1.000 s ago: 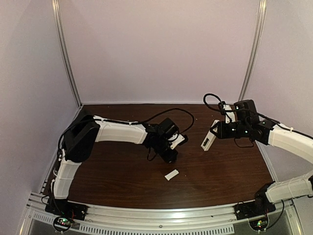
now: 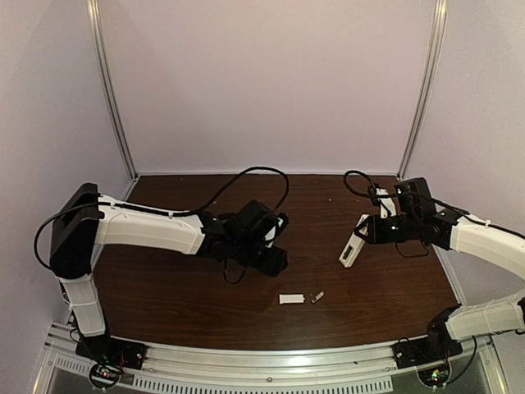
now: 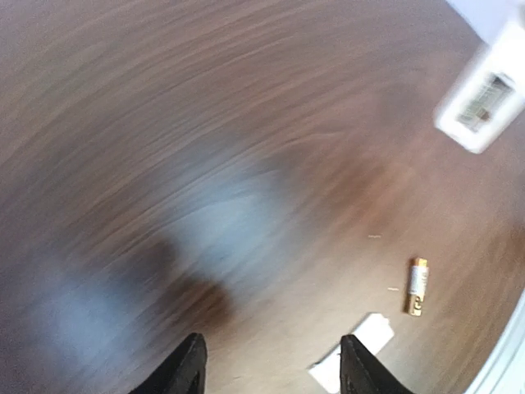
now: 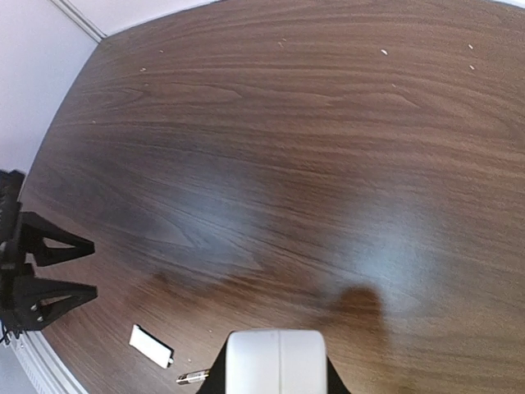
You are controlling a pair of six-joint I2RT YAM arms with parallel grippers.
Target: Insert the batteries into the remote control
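Note:
A white remote (image 2: pixel 353 245) with its battery slot exposed is held above the table by my right gripper (image 2: pixel 364 226), shut on it; its end (image 4: pixel 275 361) fills the bottom middle of the right wrist view. A small battery (image 3: pixel 417 287) lies on the table beside the white back cover (image 2: pixel 291 299), near the front. My left gripper is open and empty, above the table to the left of the remote, with the battery and cover below and right of it in its view.
The dark wooden table (image 2: pixel 180 287) is otherwise clear, enclosed by pale walls at the back and sides, with a metal rail (image 2: pixel 271 353) along the front.
Since a second ago my left gripper has moved leftward. The right gripper and remote have shifted slightly. The battery has newly appeared on the table, and the cover has turned slightly.

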